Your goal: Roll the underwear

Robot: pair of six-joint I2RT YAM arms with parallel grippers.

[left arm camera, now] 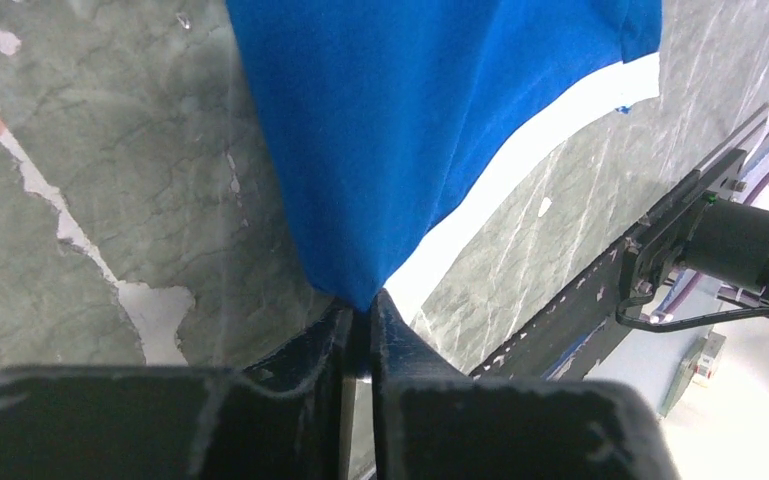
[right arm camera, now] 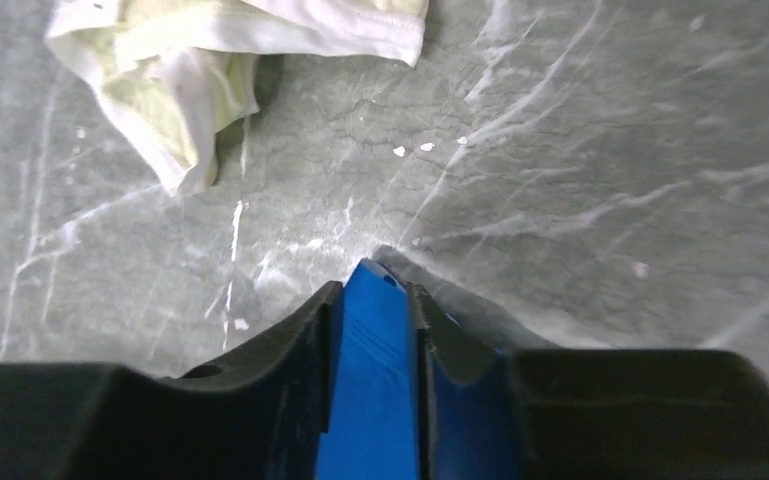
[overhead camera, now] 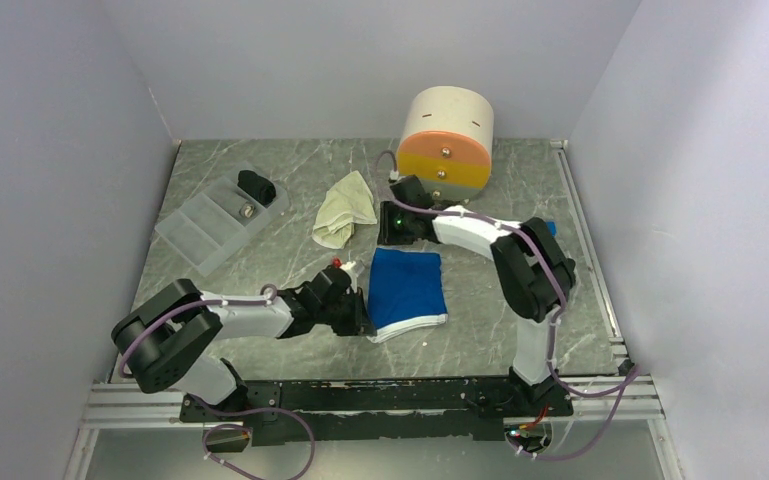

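The underwear is a blue cloth (overhead camera: 406, 284) with a white waistband (overhead camera: 410, 327), lying spread on the table at centre. At its near left corner, my left gripper has its fingertips close together with a pinch of blue fabric between them, next to the white band. My right gripper is over the far left corner; its fingers stand partly apart, with blue fabric (right arm camera: 368, 400) showing in the gap. Whether those fingers touch the cloth is hard to tell. In the top view the far left corner shows just in front of my right gripper.
A pale yellow cloth (overhead camera: 344, 211) lies behind and left of the underwear. The clear divided tray (overhead camera: 203, 236) at the left holds a dark roll (overhead camera: 257, 186). A round-topped drawer box (overhead camera: 447, 140) stands at the back. Table to the right of the underwear is bare except for a blue thing partly hidden by my right arm.
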